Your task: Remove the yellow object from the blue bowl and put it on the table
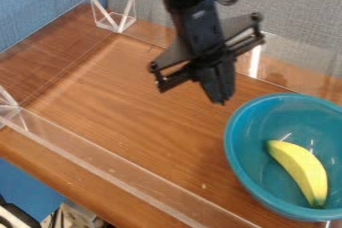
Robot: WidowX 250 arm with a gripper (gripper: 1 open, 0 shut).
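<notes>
In the camera view, a yellow banana-shaped object [302,170] lies inside the blue bowl [238,144] at the lower right, slanting down to the right. My black gripper [217,94] hangs over the middle of the table, up and to the left of the bowl, clear of it and of the yellow object. Its dark finger parts merge into one shape pointing down, so I cannot tell whether they are apart. Nothing held shows at its tip.
The brown wooden table [127,107] is bare to the left of the bowl. A clear low wall [114,167] runs along its near edge, and clear triangular corner brackets [115,15] stand at the left. A grey wall [301,2] rises behind.
</notes>
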